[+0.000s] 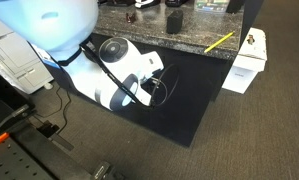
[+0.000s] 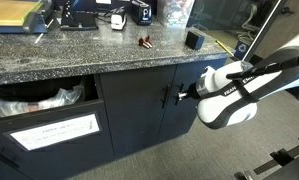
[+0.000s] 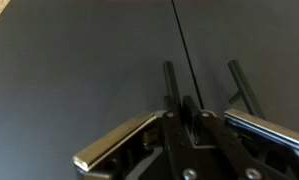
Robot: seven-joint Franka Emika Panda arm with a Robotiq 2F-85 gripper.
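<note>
Two dark cabinet doors stand under the counter, the left door [image 3: 79, 70] and the right door [image 3: 239, 40], with a thin seam between them. Each bears a slim black upright handle: the left handle [image 3: 170, 78] and the right handle [image 3: 243, 86] in the wrist view. My gripper is at the lower part of the left handle, its dark fingertips shut on it. The right handle stands free beside it. In exterior view 2 my gripper [image 2: 183, 94] reaches the doors from the right; its fingers are too small to make out there.
A stone countertop [image 2: 99, 55] overhangs the doors, carrying a small black block [image 2: 195, 39] and several other items. An open drawer [image 2: 44, 113] with a plastic bag is at the left. A white bin [image 1: 246, 65] stands right of the cabinet; floor in front is clear.
</note>
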